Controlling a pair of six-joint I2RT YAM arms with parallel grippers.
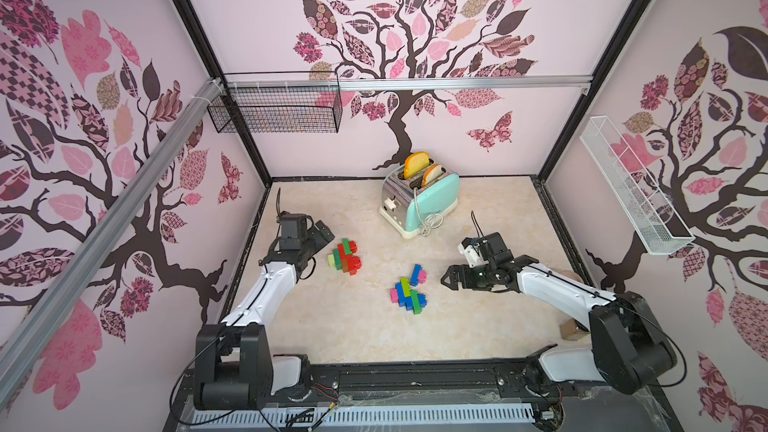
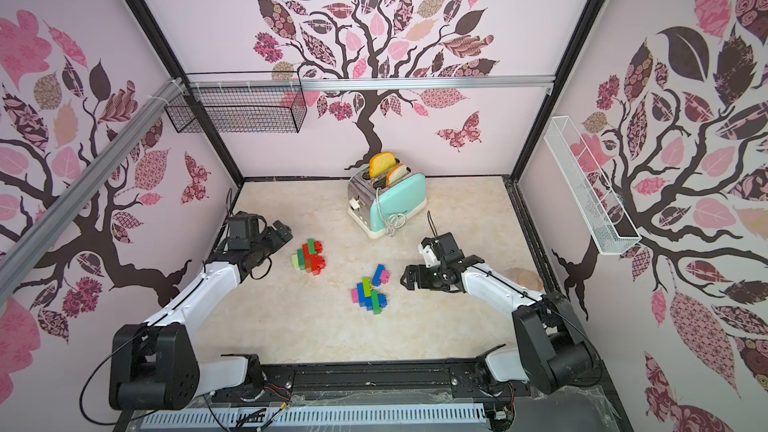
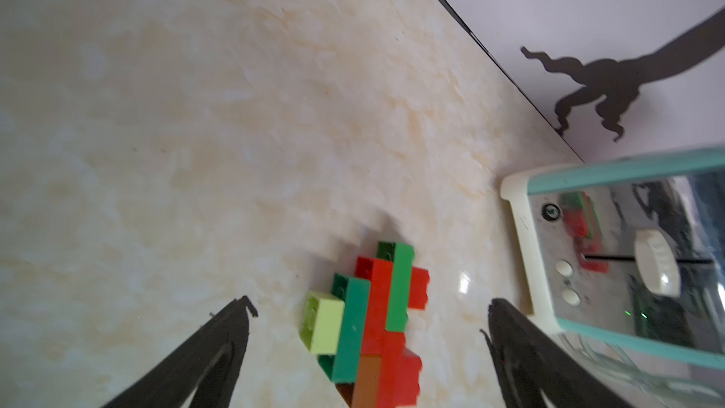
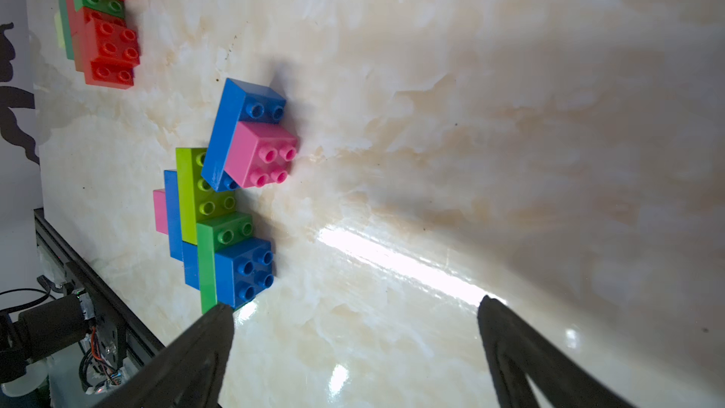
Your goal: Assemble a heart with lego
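A blue and pink brick piece [image 4: 261,152] lies slanted against the lime brick of the blue-green cluster [image 4: 225,249], its lower end touching or overlapping that cluster's top. The cluster also has a pink end brick. Further left on the table rests a red and green cluster [image 3: 374,317] with a pale lime end brick. My left gripper stands open above and behind that red cluster, with nothing between its fingers. To the right of the blue-green cluster, my right gripper is open and empty, with bare table between its fingertips.
A turquoise toaster [image 1: 432,196] with its coiled cord stands at the back centre. A black wire basket [image 1: 280,108] hangs at the left rear and a white one [image 1: 636,184] on the right wall. Bare table lies between the two clusters and in front.
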